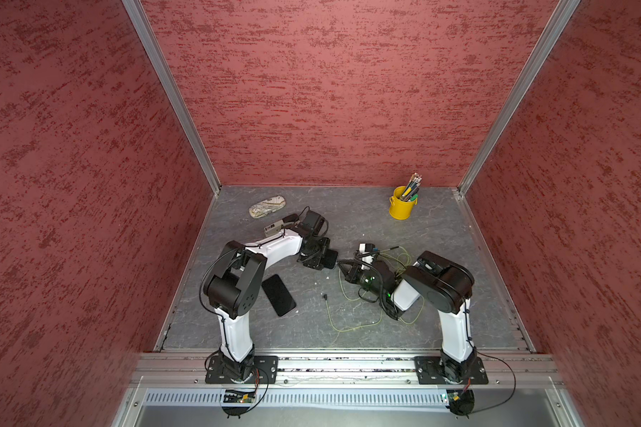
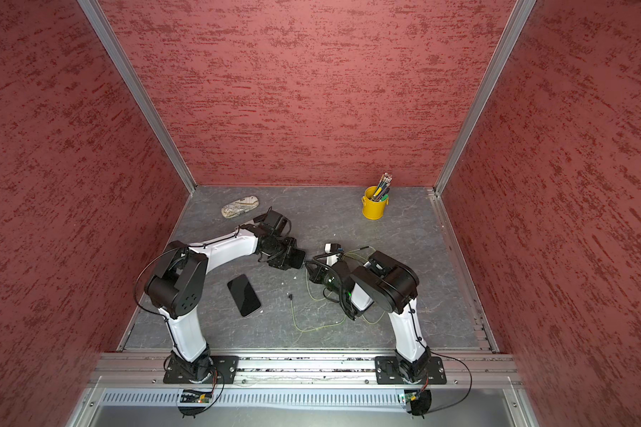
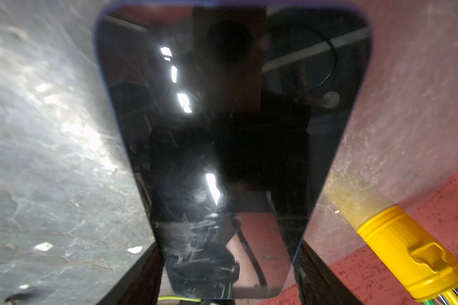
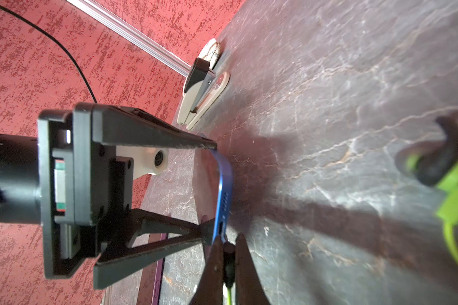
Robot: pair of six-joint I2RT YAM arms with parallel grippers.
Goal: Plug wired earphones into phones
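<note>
My left gripper is shut on a blue-edged phone [image 3: 234, 152], gripping it by its two sides; the dark screen fills much of the left wrist view. In the right wrist view the phone's blue end edge [image 4: 223, 193] with its holes faces my right gripper. That gripper is shut on the black earphone plug [image 4: 229, 261], whose yellow-green cable trails below. The plug's top lies close to the lower corner of the phone's edge; whether it has entered a hole cannot be told. A second dark phone [image 1: 279, 295] lies flat at left.
The yellow-green earphone cable [image 1: 356, 328] loops over the table under the right arm, an earbud [image 4: 440, 157] near it. A yellow pencil bucket [image 1: 401, 207], a stapler [image 4: 203, 96] and a patterned case [image 1: 267, 207] stand at the back. The front centre holds mostly cable.
</note>
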